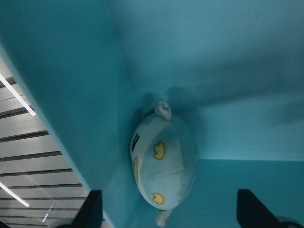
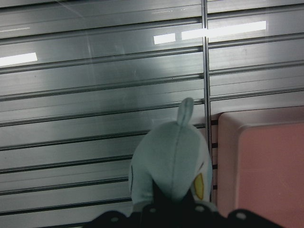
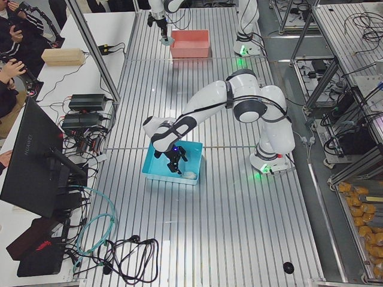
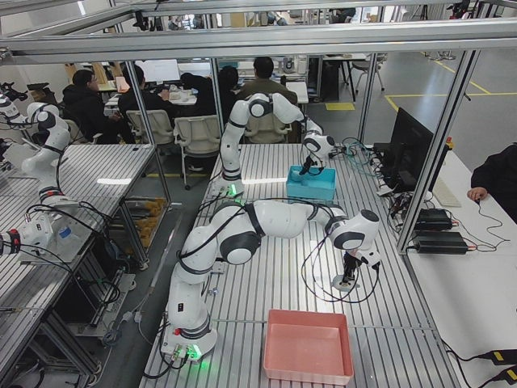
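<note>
A pale blue plush toy with yellow patches (image 1: 164,161) lies in a corner of the blue bin (image 3: 155,172). My left gripper is inside the bin above it, open, its fingers apart on either side with nothing held. My right gripper is shut on another pale plush (image 2: 171,147), held above the ribbed table (image 2: 71,133) just beside the pink bin (image 2: 261,175).
A monitor (image 3: 33,161), power units (image 3: 87,101) and tangled cables (image 3: 128,257) line the left edge of the table. The middle of the table between the two bins is clear.
</note>
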